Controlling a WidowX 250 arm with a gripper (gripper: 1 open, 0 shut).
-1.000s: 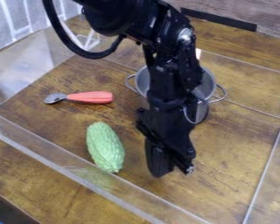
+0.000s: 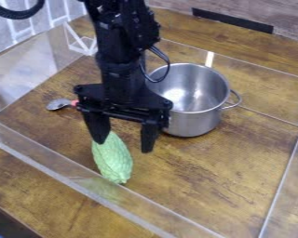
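My gripper [image 2: 123,138] is turned side-on and stands open above the pale green vegetable [image 2: 113,165], one finger over its upper end and the other to the right of it; whether either touches it I cannot tell. A steel pot [image 2: 204,93] with handles stands behind and right of the gripper. The spoon [image 2: 57,104] shows its metal head at the left; its orange handle is mostly hidden behind the arm.
Clear plastic walls [image 2: 64,193] edge the wooden work surface [image 2: 220,181]. The wood at the front right is bare, and a dark, long object lies at the far back beyond the pot.
My gripper has turned and moved left from the right of the vegetable to over it, uncovering more of the pot and covering much of the spoon.
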